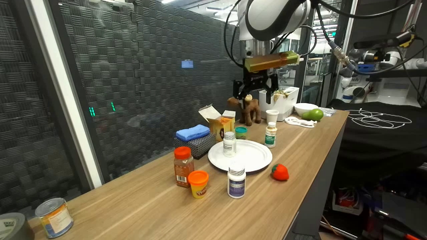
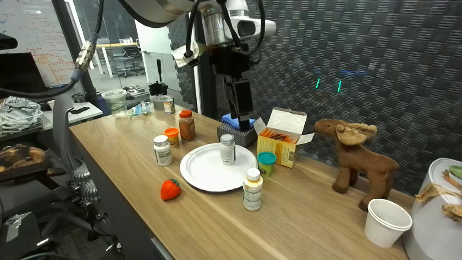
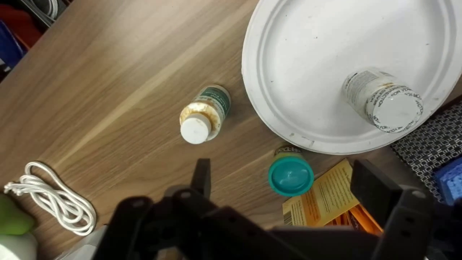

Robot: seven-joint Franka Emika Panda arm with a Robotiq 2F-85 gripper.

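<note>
My gripper [image 1: 256, 98] hangs open above the far part of the table, with nothing between its fingers. In the wrist view its two fingers [image 3: 202, 177] stand wide apart; a teal-lidded tub [image 3: 291, 175] and a yellow box [image 3: 322, 197] show on the table below, between and beyond them. A clear-capped white bottle [image 2: 227, 150] stands upright on the white plate [image 2: 199, 173], toward its back edge. Just off the plate is a green-labelled bottle [image 1: 270, 135]. In front of the plate stands a purple-labelled bottle [image 1: 236, 183].
An orange-lidded tub [image 1: 198, 184], a red-capped jar [image 1: 183, 168] and a toy strawberry [image 1: 280, 172] surround the plate. A plush moose [image 2: 361, 156], paper cups [image 2: 386, 223] and white rope [image 3: 60, 199] occupy the far end. The near table front has a can and a roll of tape at its left.
</note>
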